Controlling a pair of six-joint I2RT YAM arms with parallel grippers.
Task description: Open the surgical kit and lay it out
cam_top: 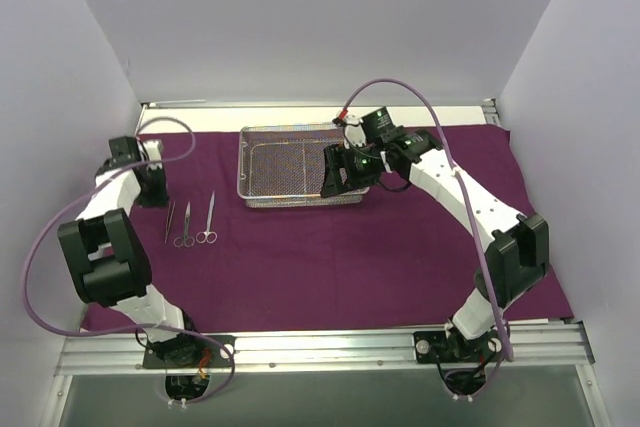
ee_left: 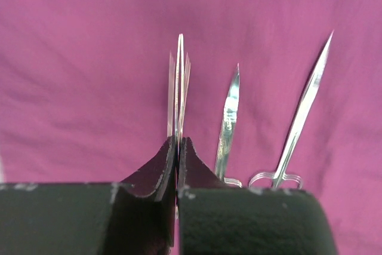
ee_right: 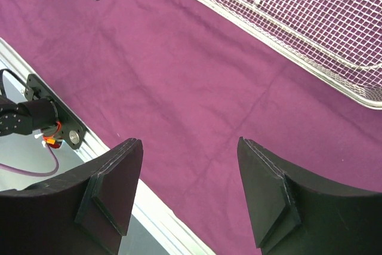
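Observation:
My left gripper is shut on slim metal tweezers (ee_left: 181,55), which point away from it. Directly behind these in the left wrist view lies another pair of tweezers (ee_left: 170,103) on the purple cloth (ee_left: 89,76), mostly covered by the held pair. Just to the right are a short pair of scissors (ee_left: 229,123) and a longer pair of scissors (ee_left: 304,108), side by side. Over the front right part of the wire basket (cam_top: 242,172), my right gripper stands open and empty.
In the right wrist view, the basket's rim (ee_right: 268,41) runs across the upper right. Bare cloth (cam_top: 330,267) spreads in front of the basket and to its right. The left wall (cam_top: 60,117) rises close beside the left arm.

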